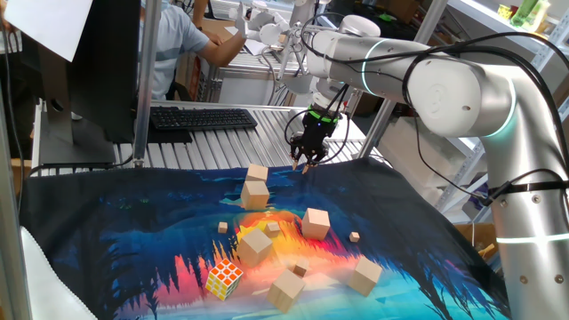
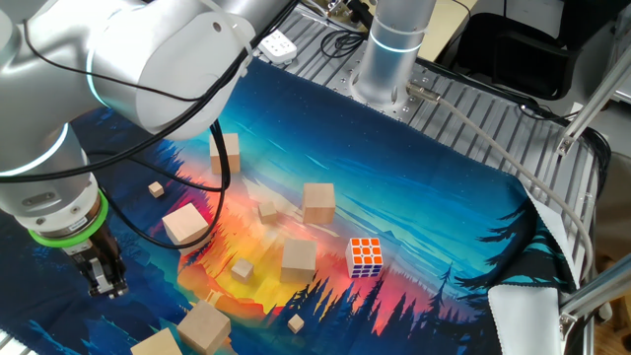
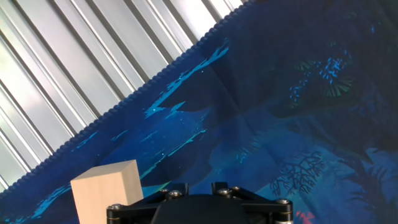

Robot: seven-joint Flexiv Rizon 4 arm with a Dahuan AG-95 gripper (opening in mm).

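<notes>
My gripper (image 1: 301, 167) hangs over the far edge of the dark cloth in exterior view 1. Its two fingertips stand apart with nothing between them, so it is open. Several large wooden cubes lie on the cloth, among them a pair (image 1: 255, 194) close together near the far edge, one (image 1: 316, 224) near the middle and another (image 1: 364, 276) nearer the front. Small wooden cubes (image 1: 222, 228) are scattered between them. A Rubik's cube (image 2: 365, 256) with an orange top sits apart from the others. In the wrist view, one large cube (image 3: 102, 193) shows at the lower left, beside the fingers.
The printed cloth (image 2: 424, 187) covers most of the slatted metal table (image 3: 74, 56). A keyboard (image 1: 203, 118) lies beyond it, with a monitor (image 1: 102, 71) at the left. Cables (image 2: 222, 168) loop from the arm above the cubes. Dark cloth to the right of the gripper is bare.
</notes>
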